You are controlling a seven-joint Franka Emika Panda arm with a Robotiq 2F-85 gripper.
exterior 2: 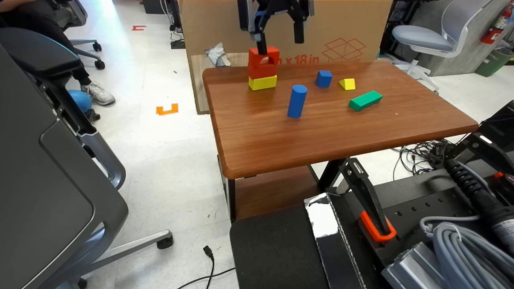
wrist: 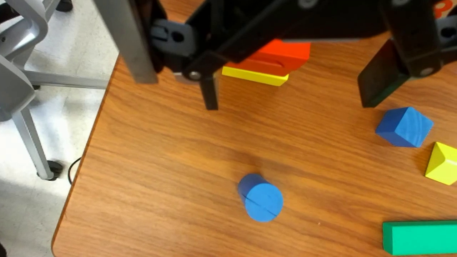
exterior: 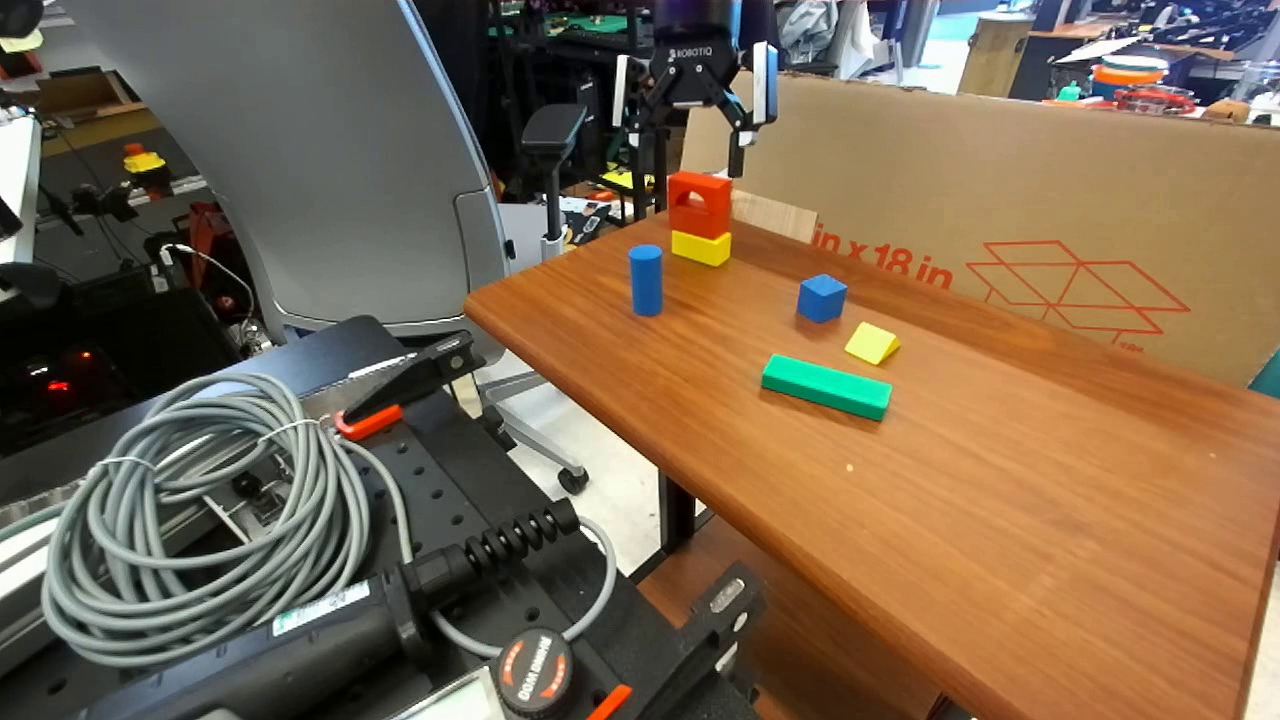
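At the table's far left corner, a red block with an arched opening (exterior: 701, 218) rests on a yellow rectangular block (exterior: 701, 247). My gripper (exterior 2: 283, 44) is open above that stack, its fingers spread wide with nothing between them. A blue cylinder (wrist: 263, 201) stands upright, apart from the stack. A blue cube (exterior: 822, 298), a small yellow wedge (exterior: 872, 343) and a long green block (exterior: 827, 386) lie separately on the wood. In the wrist view the gripper's dark linkage hides part of the red block (wrist: 280, 55).
The brown table (exterior: 1020, 504) has a wide clear area toward its right end. A large cardboard panel (exterior: 984, 180) stands behind it. A grey chair (exterior: 348, 156) is close to the table's left side.
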